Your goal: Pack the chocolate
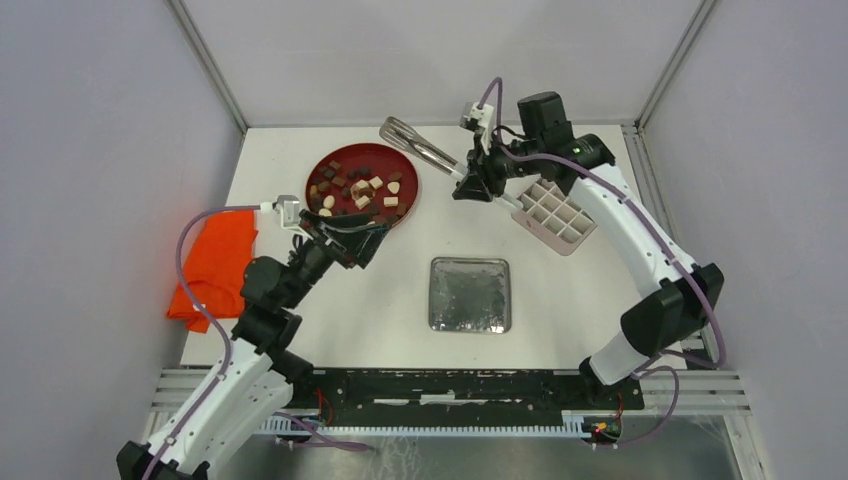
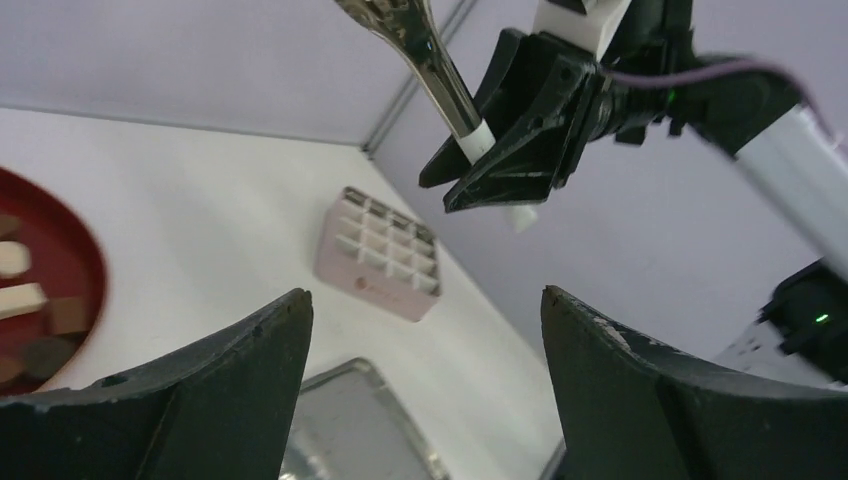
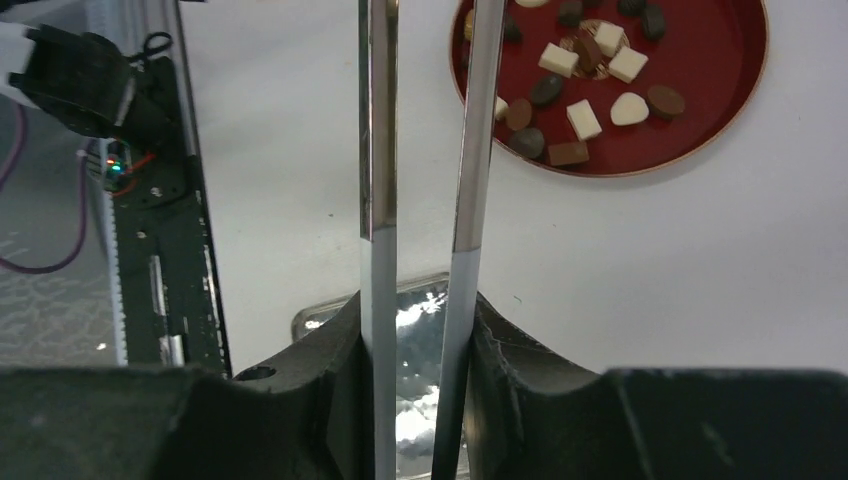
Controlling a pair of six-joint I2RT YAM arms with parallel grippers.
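A red plate [image 1: 338,158] of assorted dark, brown and white chocolates sits at back left. My right gripper [image 1: 470,178] is shut on metal tongs [image 1: 412,141], raised above the back of the table beside the sectioned box [image 1: 555,222]; in the right wrist view the tongs run up between its fingers, and whether they grip a piece is not visible. My left gripper hangs open near the plate's front edge, nothing between its fingers.
A square metal tray [image 1: 469,294] lies at front middle. An orange cloth [image 1: 212,265] is at the left edge. The table between plate and tray is clear.
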